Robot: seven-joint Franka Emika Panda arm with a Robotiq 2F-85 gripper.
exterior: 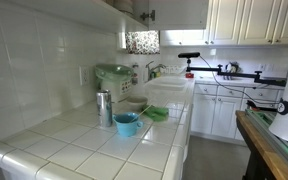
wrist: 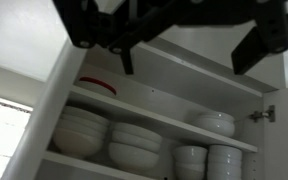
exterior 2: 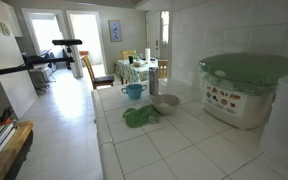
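Note:
In the wrist view my gripper stands open, two dark fingers wide apart with nothing visible between them. Beyond it is an open cupboard with white bowls [wrist: 134, 148] and white cups [wrist: 225, 160] on a lower shelf. More white bowls [wrist: 215, 123] and a red-rimmed dish [wrist: 97, 86] sit on the shelf above. On the tiled counter stand a light-blue cup [exterior: 127, 124], a silver canister [exterior: 105, 108] and a pale bowl [exterior: 137, 103]. A green cloth [exterior 2: 141, 116] lies beside the bowl. Neither exterior view clearly shows my gripper.
A white bin with a green lid [exterior 2: 239, 90] stands against the tiled wall. An open cupboard door [exterior: 182, 14] hangs above the counter. The counter's near tiles [exterior: 76, 148] are bare. A black camera-like bar [exterior: 189, 54] juts out over the room.

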